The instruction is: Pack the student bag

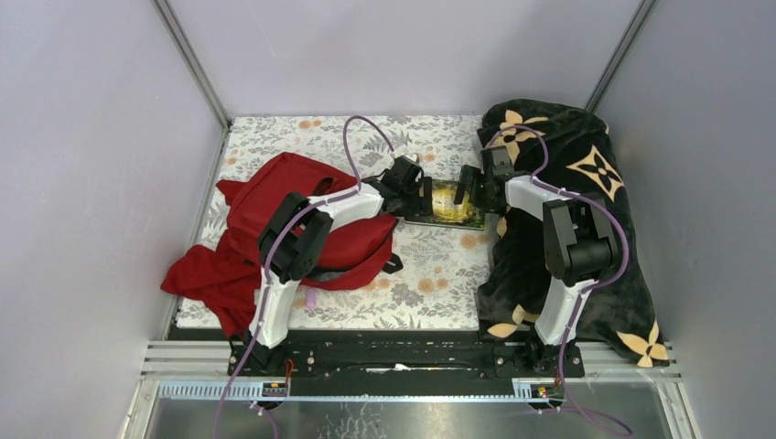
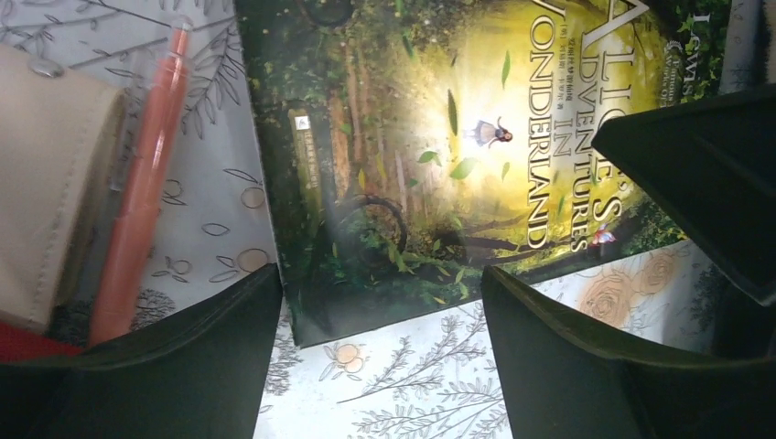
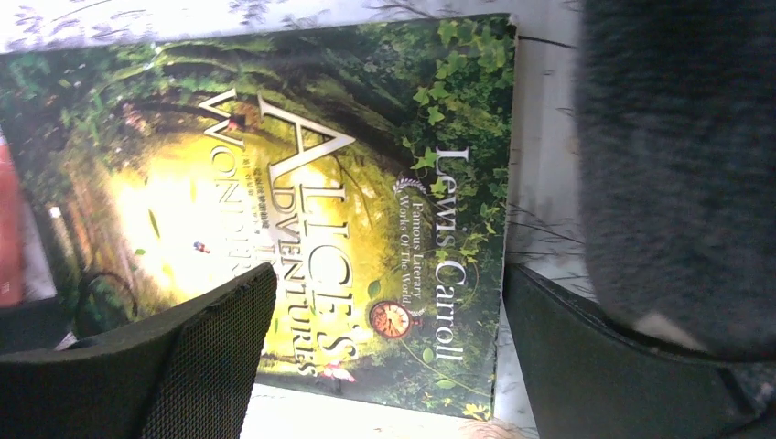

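The green-and-yellow Alice book (image 1: 450, 208) (image 2: 485, 174) (image 3: 320, 219) lies flat on the flowered tabletop between my grippers. My left gripper (image 1: 419, 199) is part open over the book's left end, one fingertip at its left edge. My right gripper (image 1: 478, 190) stands open at the book's right end, one fingertip by the edge. In the left wrist view, an orange pen (image 2: 137, 201) and a beige case (image 2: 50, 183) lie left of the book. The red bag (image 1: 274, 210) lies slumped under my left arm.
A black blanket with tan motifs (image 1: 613, 265) covers the right side, close to the book. Flowered tabletop (image 1: 430, 283) is clear in front of the book and behind it. Walls enclose the sides and back.
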